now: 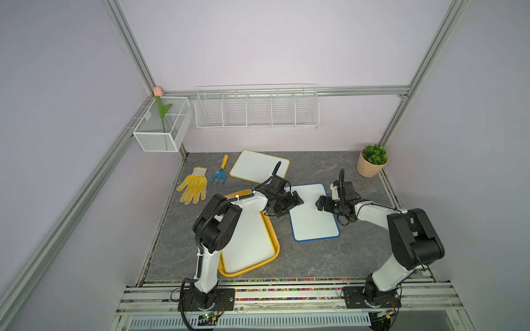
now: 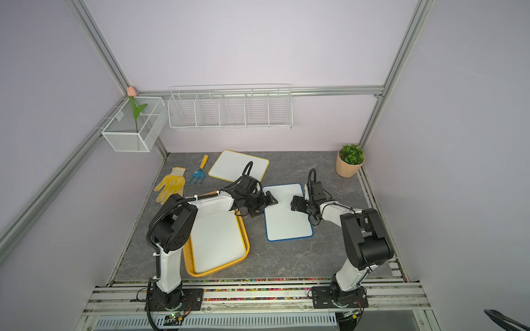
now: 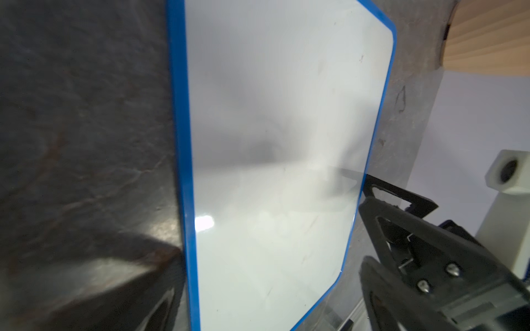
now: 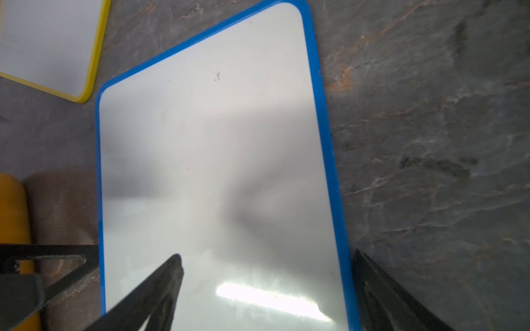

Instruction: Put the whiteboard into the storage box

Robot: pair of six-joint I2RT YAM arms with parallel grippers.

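A white whiteboard with a blue edge (image 1: 310, 223) lies flat on the grey table between my two arms. My left gripper (image 1: 294, 204) is open at its left side. In the left wrist view, the board's blue edge passes between the spread fingers. From the other side my right gripper (image 1: 323, 204) stands open at the right edge. In the right wrist view, one finger is over the white face and the other finger (image 4: 381, 295) is just outside the blue edge. A yellow box (image 1: 276, 251) with a white panel inside sits at front left, partly under my left arm.
A yellow-edged whiteboard (image 1: 259, 165) lies at the back. Left of it are a blue fork with a yellow handle (image 1: 219, 174) and a yellow glove (image 1: 193, 186). A potted plant (image 1: 372, 161) stands back right. Wire baskets (image 1: 256, 109) hang on the wall. Table in front of the blue-edged board is clear.
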